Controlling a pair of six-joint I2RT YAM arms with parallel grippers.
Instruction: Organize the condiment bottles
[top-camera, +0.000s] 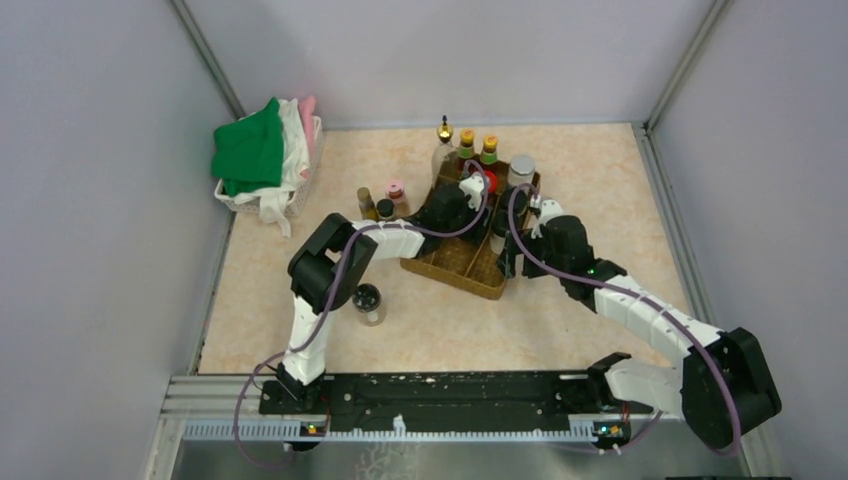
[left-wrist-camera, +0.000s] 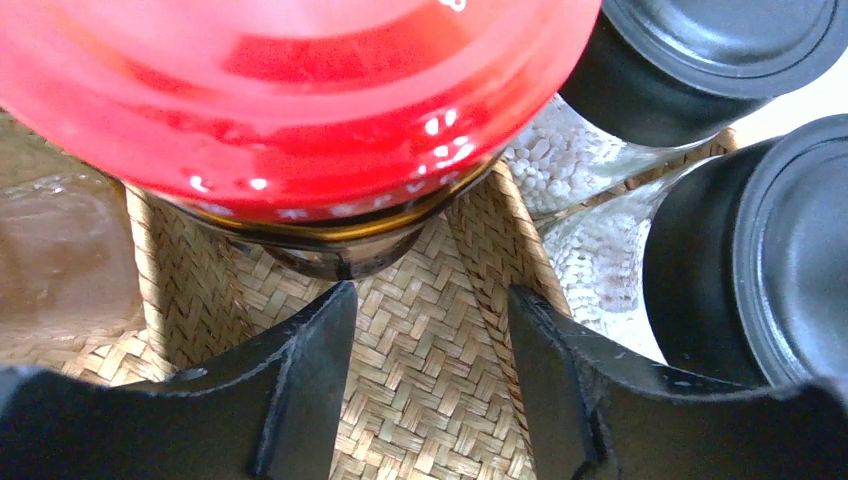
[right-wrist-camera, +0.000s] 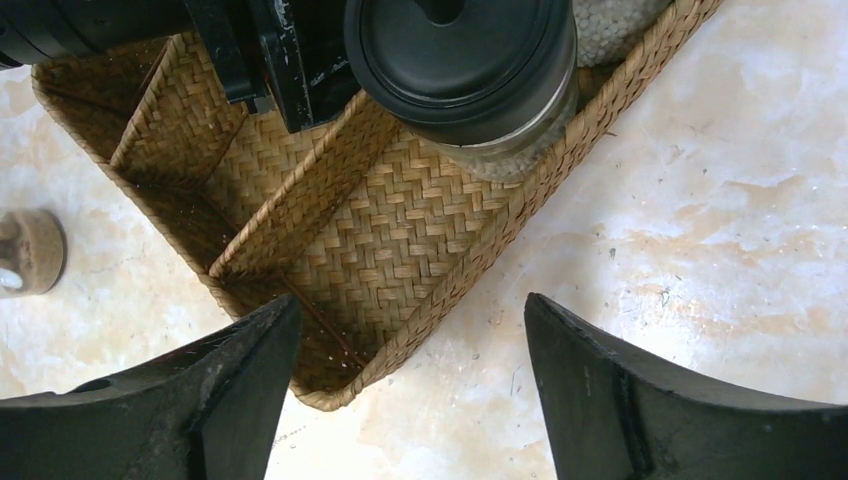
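Observation:
A divided woven tray (top-camera: 455, 275) holds a red-lidded jar (left-wrist-camera: 330, 130), two black-capped jars (left-wrist-camera: 790, 250), a silver-lidded jar (top-camera: 521, 168) and yellow-capped bottles (top-camera: 490, 146). Inside the middle section, my left gripper stands open beside the red-lidded jar, nothing between its fingers. My right gripper is part open at the tray's near right corner; in its wrist view only tray edge and bare table lie between the fingers. Outside the tray are a pink-lidded jar (top-camera: 397, 193), a dark-capped bottle (top-camera: 385, 208), a brown-capped bottle (top-camera: 366, 203) and a black-lidded jar (top-camera: 368, 303).
A white basket (top-camera: 303, 190) with green, white and pink cloths occupies the back left. Bare table (top-camera: 600, 180) shows at the right and along the front. Both arms are close together over the tray.

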